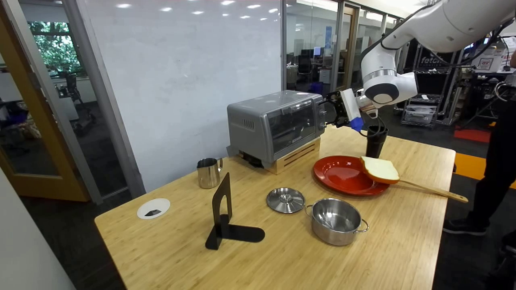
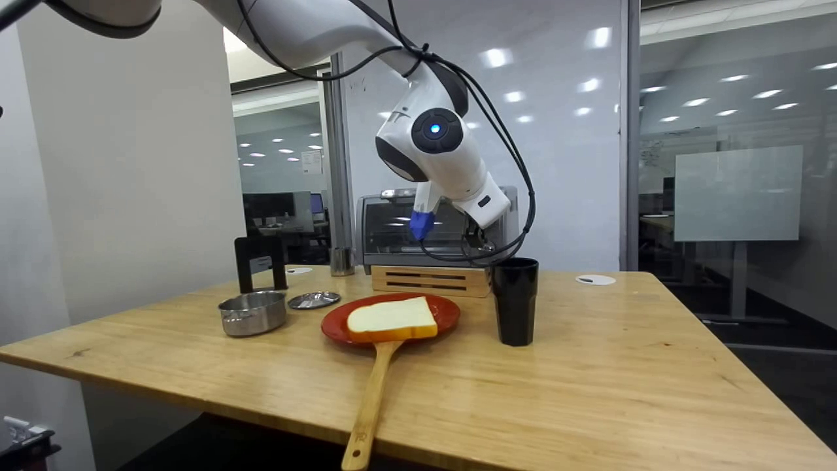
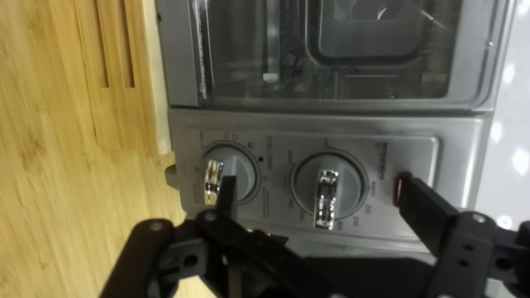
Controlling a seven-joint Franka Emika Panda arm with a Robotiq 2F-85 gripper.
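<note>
A grey toaster oven [image 1: 271, 126] stands on a wooden riser against the whiteboard, its glass door closed. My gripper [image 1: 327, 110] is at the knob end of its front. In the wrist view the open gripper spans the control panel [image 3: 273, 126], with nothing held between its fingers. One finger lies over the edge of the lower knob [image 3: 243, 171]; the other lies by a small red light [image 3: 401, 184]. Between them shows the temperature knob [image 3: 326, 186] with its shiny handle. Whether either finger touches the panel, I cannot tell.
Below the arm stands a black cup [image 2: 515, 302]. A red plate [image 1: 338, 176] carries a bread slice [image 1: 380, 169] on a wooden spatula [image 2: 373, 408]. Further off are a pot [image 1: 333, 224], a lid [image 1: 285, 200], a metal pitcher [image 1: 209, 173] and a black bookend [image 1: 223, 217].
</note>
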